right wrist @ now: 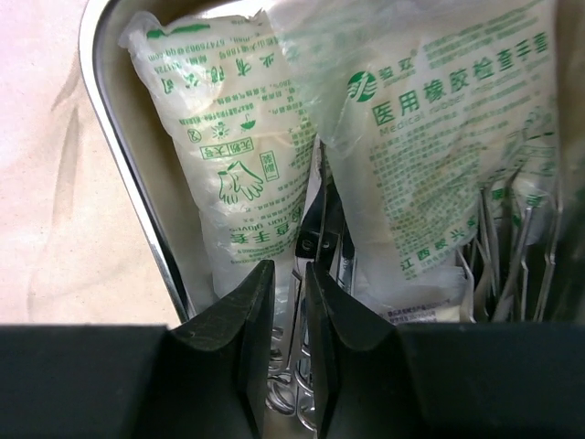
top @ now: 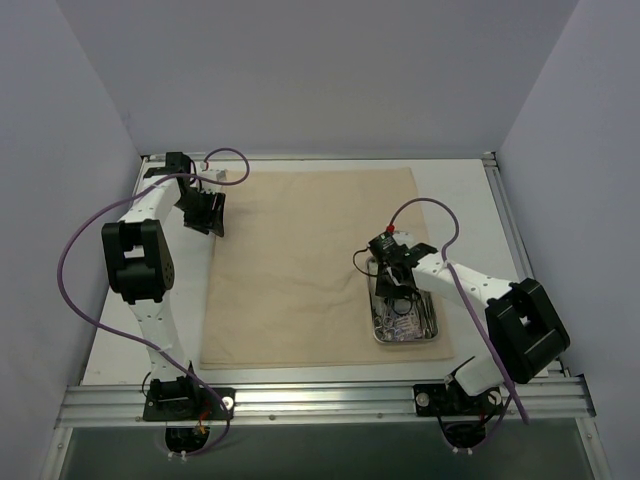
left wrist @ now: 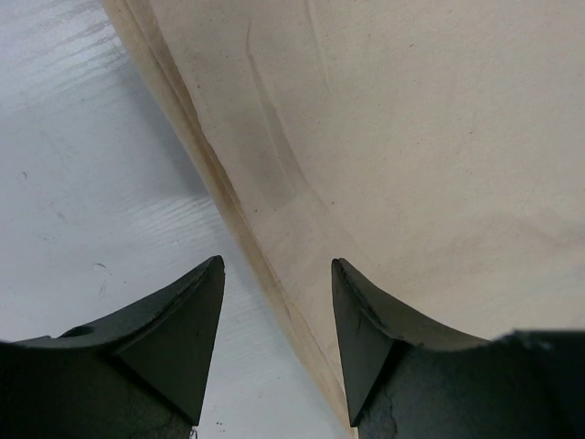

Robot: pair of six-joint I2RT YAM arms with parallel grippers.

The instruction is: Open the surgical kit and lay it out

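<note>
The metal tray [top: 407,342] of the surgical kit stands on the right part of the beige cloth [top: 290,270]. My right gripper is down in this tray, shut on a ring-handled metal instrument [right wrist: 313,210] beside the tray's long wall. The handle rings [right wrist: 281,393] show below and between the dark fingers; part of the shaft is hidden. At the cloth's far left edge, my left gripper hovers with its fingers apart and only cloth edge and white table visible between them.
A printed clear glove packet [right wrist: 233,155] lies along the tray wall beside the instrument. Another printed bag [right wrist: 420,119] covers the tray's middle. More metal instruments [right wrist: 512,247] lie at its far side. The cloth's left and middle are bare.
</note>
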